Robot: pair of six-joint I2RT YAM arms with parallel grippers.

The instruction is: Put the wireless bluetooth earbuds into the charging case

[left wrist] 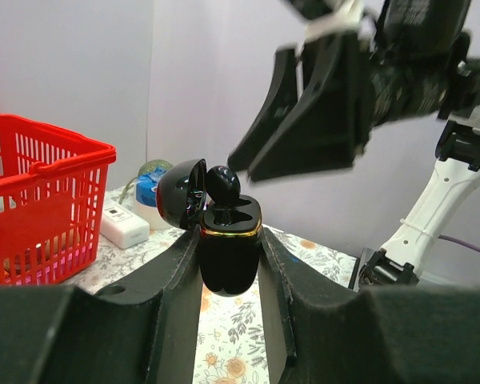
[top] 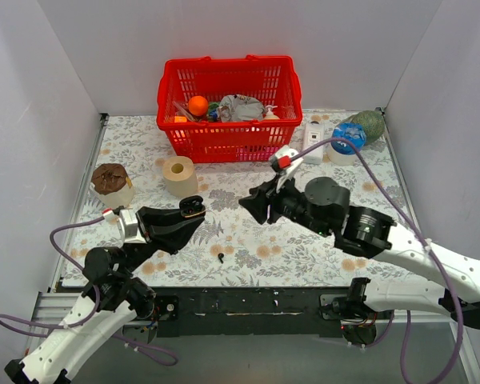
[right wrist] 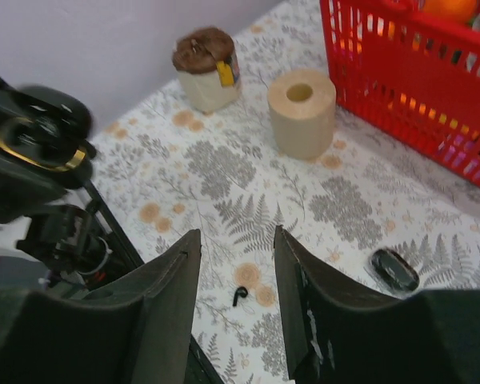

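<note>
The black charging case (left wrist: 230, 268) is clamped between the fingers of my left gripper, its gold-edged body upright and its lid (left wrist: 176, 194) hinged open. A rounded black piece that looks like an earbud (left wrist: 223, 185) stands up from the case's top; how deep it sits I cannot tell. Another small black earbud (top: 221, 257) lies on the tablecloth in front, also seen in the right wrist view. To the right of the case and apart from it hovers my right gripper (top: 257, 210), fingers spread, nothing between them.
A dark oval object (right wrist: 394, 270) lies on the table in the right wrist view. Behind the case stand a tan paper roll (top: 179, 177) and a brown-topped pot (top: 112, 186). The red basket (top: 228, 144) fills the back. Around the loose earbud the cloth is clear.
</note>
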